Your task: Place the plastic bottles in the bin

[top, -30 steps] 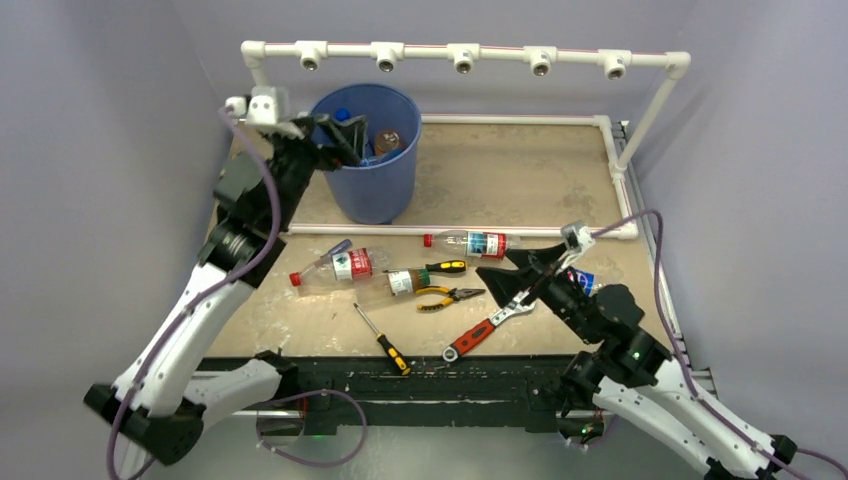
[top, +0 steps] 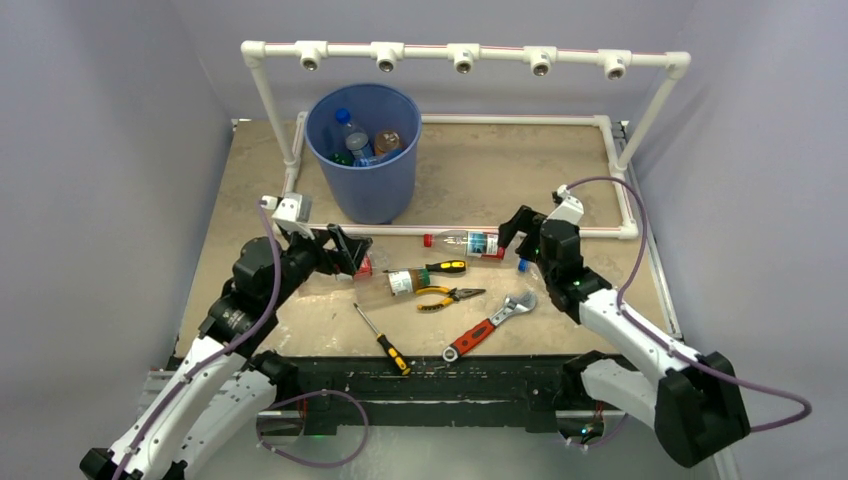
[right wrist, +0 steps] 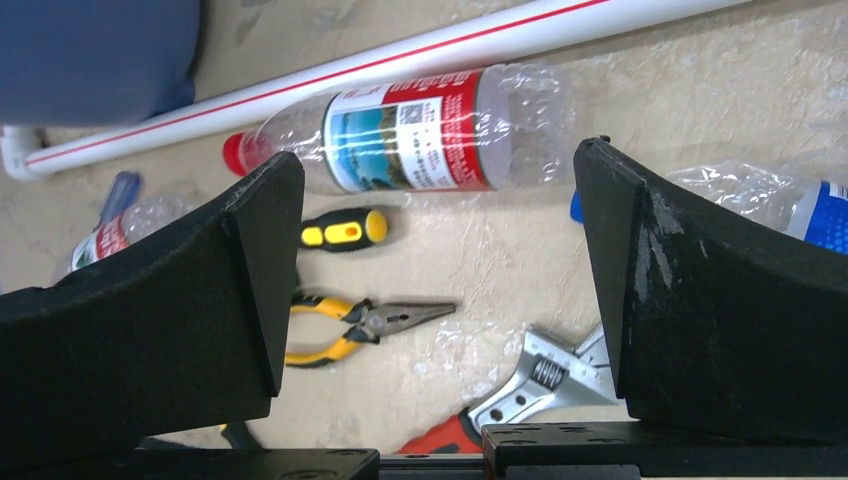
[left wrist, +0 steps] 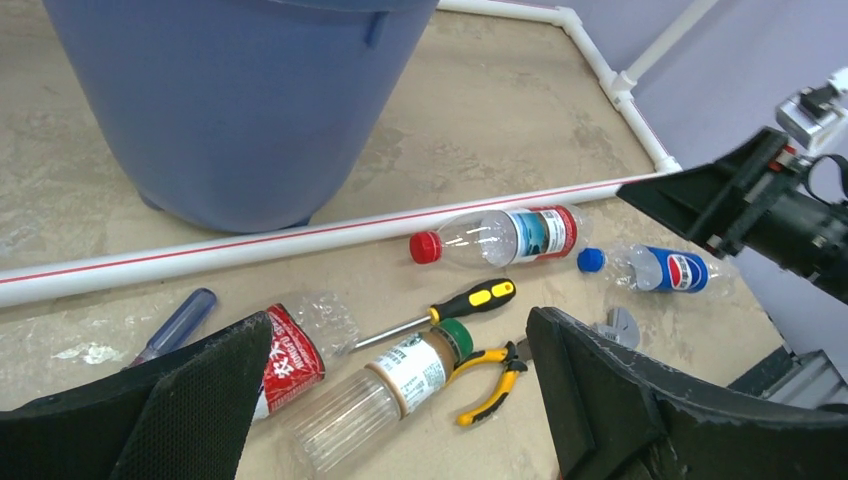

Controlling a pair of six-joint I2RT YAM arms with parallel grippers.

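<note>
My left gripper (top: pixel 343 252) is open above the red-label bottle (left wrist: pixel 290 365), beside the green-lidded clear plastic jar (left wrist: pixel 345 420). My right gripper (top: pixel 515 228) is open over the red-capped water bottle (right wrist: pixel 400 135), which spans the space between its fingers in the right wrist view. A blue-label Pepsi bottle (left wrist: pixel 650 268) lies to the right of that one, mostly hidden under the right arm from above. The blue bin (top: pixel 370 190) stands at the back left, holding several bottles.
A yellow-handled screwdriver (top: pixel 385 345), another screwdriver (left wrist: pixel 470 302), pliers (top: pixel 450 298), an adjustable wrench (top: pixel 480 332) and a blue-handled object (left wrist: pixel 180 325) lie among the bottles. A white pipe frame (top: pixel 520 121) crosses the board, with a raised pipe rail at the back.
My left gripper has come down from over the bin to the bottles in front of it. My right gripper has moved back toward the red-capped bottle and slightly rightward.
</note>
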